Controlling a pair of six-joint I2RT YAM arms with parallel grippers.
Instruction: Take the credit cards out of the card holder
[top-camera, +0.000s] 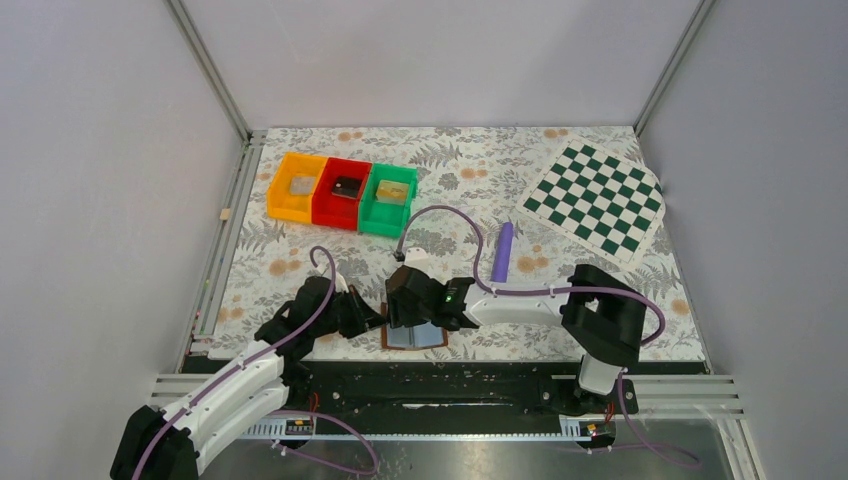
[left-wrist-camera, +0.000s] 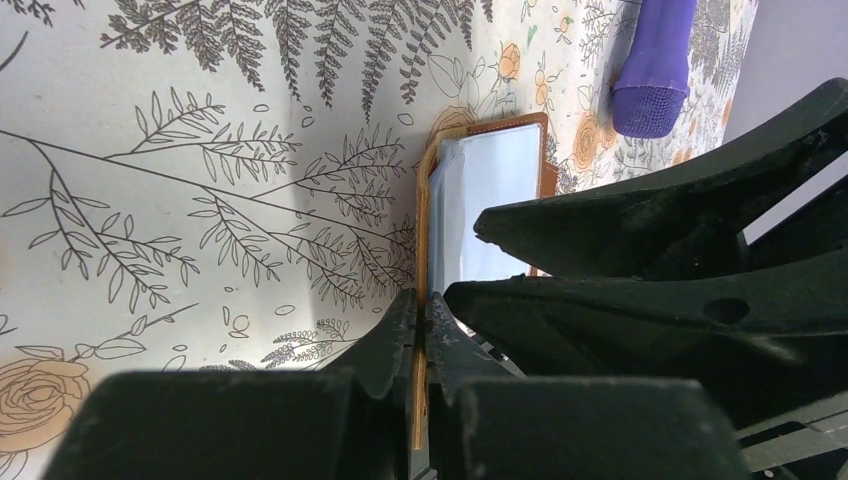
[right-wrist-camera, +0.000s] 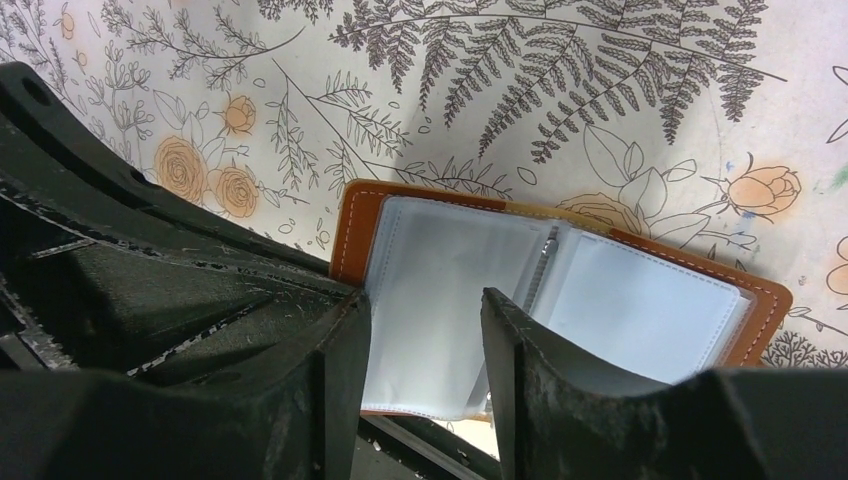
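The card holder (top-camera: 428, 337) lies open on the patterned cloth, with a brown stitched cover and pale sleeves (right-wrist-camera: 455, 280) on both sides of its spine. No card can be told apart inside the sleeves. My left gripper is shut on the holder's thin left edge, which runs up between its fingertips. Over the left sleeve stands my right gripper, its fingers apart and nothing between them; one finger is near the outer edge, the other near the spine. In the top view, the right gripper hides the holder's upper part.
Orange (top-camera: 290, 207), red (top-camera: 335, 212) and green bins (top-camera: 380, 220) at the back left each hold a flat item. A purple microphone (top-camera: 502, 252) lies behind the right arm. The checkered board (top-camera: 597, 200) is at the back right.
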